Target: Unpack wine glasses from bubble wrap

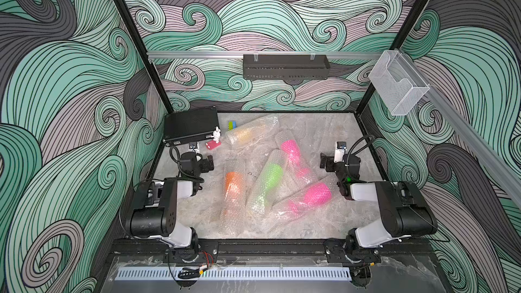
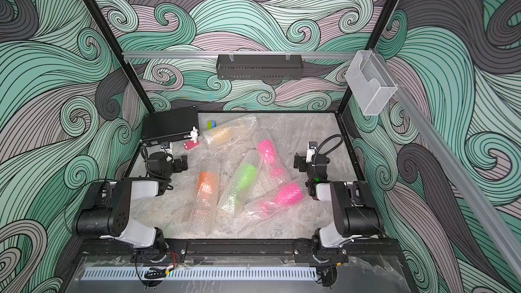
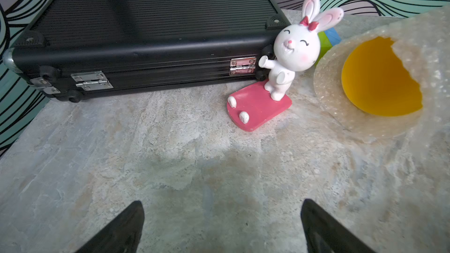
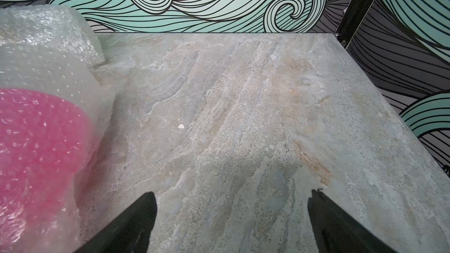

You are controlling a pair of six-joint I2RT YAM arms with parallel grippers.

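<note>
Several glasses lie rolled in clear bubble wrap on the table: an orange one (image 1: 234, 186) upright in the picture, a green one (image 1: 272, 178) slanting beside it, a pink one (image 1: 316, 195) at the front right, another pink one (image 1: 292, 153) behind that, and a yellow-orange one (image 1: 251, 131) at the back. In the left wrist view, the yellow glass (image 3: 379, 77) shows inside its wrap's open end. My left gripper is open over bare table, left of the orange bundle. Also open and empty, my right gripper stands right of the pink bundles.
A black case (image 1: 191, 125) fills the back left corner. Before it stands a white rabbit figure (image 3: 291, 49) on a pink base (image 3: 257, 105), with a blue-green block (image 1: 232, 124) nearby. The back right of the table is clear.
</note>
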